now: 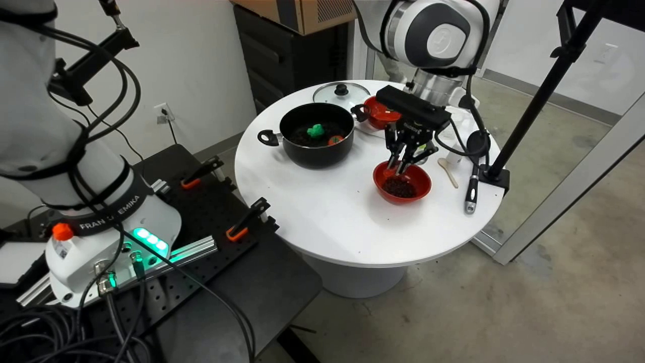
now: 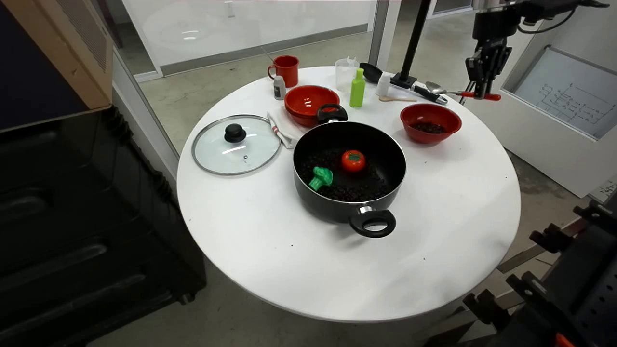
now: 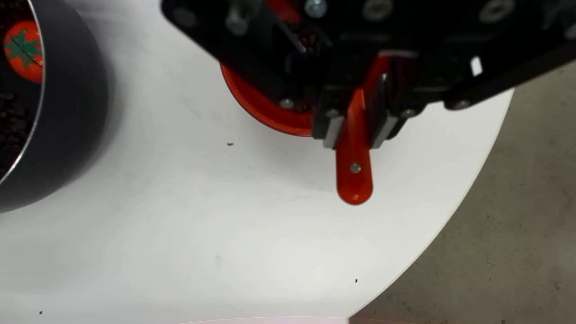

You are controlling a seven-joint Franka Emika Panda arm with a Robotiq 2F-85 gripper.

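A spoon with a red handle (image 3: 354,186) is pinched between the fingers of my gripper, which is shut on it. In exterior view 2 the gripper (image 2: 484,92) holds the spoon nearly level, its metal head (image 2: 435,87) pointing left, above the far side of the table. Below stands a red bowl (image 2: 417,134) with dark beans inside; in the wrist view the fingers partly cover this bowl (image 3: 264,119). A black pot (image 2: 321,203) contains more dark beans, a tomato (image 2: 353,161) and green toy broccoli (image 2: 321,178). Whether the spoon carries beans cannot be told.
Beside the pot lies a glass lid (image 2: 220,151). Stacked red bowls (image 2: 311,101), a red mug (image 2: 287,70), a green bottle (image 2: 358,89) and a wooden spoon (image 2: 397,99) occupy the back. The front of the white table (image 2: 277,277) is clear.
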